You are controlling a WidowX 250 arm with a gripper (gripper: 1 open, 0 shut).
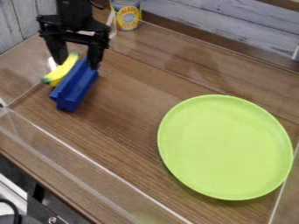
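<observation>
My black gripper [73, 44] is at the upper left, over the yellow banana [61, 68] and the long blue block [76, 86], which lie side by side on the wooden table. Its fingers point down near the banana's upper end; I cannot tell whether they are open or shut. A large green plate [225, 145] fills the right part of the table.
A can with a yellow label [126, 17] stands at the back, right of the arm. The middle and back right of the table are otherwise clear. Clear walls or edges run along the table's left and front.
</observation>
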